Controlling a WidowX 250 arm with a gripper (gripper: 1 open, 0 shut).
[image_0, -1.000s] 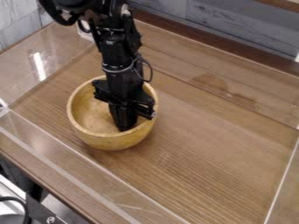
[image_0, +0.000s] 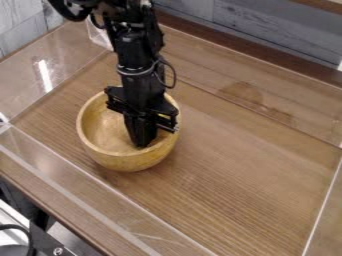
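Observation:
A yellow bowl (image_0: 104, 150) sits on the wooden table toward the left. The black robot arm reaches down from the top, and its gripper (image_0: 139, 128) is lowered into the bowl, covering much of the inside. The fingertips are dark and hard to make out, so whether they are apart or together does not show clearly.
The wooden tabletop (image_0: 247, 180) is clear to the right and front of the bowl. A grey plank wall (image_0: 274, 30) runs along the back. A small white object stands at the upper left, partly behind the arm.
The gripper and bowl have stayed in almost the same place, with the gripper still down inside the bowl.

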